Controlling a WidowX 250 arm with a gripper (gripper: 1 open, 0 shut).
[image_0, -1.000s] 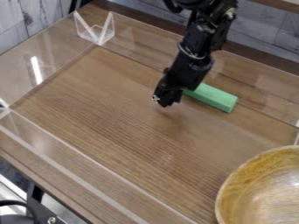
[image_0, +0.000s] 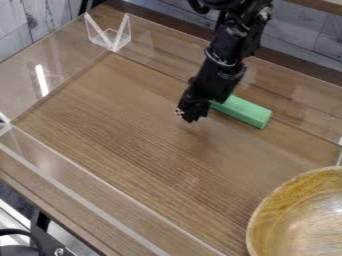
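The black robot arm reaches down from the top centre of the camera view, its gripper (image_0: 195, 110) low over the middle of the wooden table. The gripper looks shut; whether anything thin is between the fingertips is too small to tell. A green block (image_0: 249, 113) lies just right of and behind the gripper, partly hidden by it.
A tan round bowl (image_0: 297, 210) stands at the near right. A clear plastic object (image_0: 110, 32) sits at the back left. The left and near middle of the table (image_0: 134, 170) are clear. Cables show at the lower left corner.
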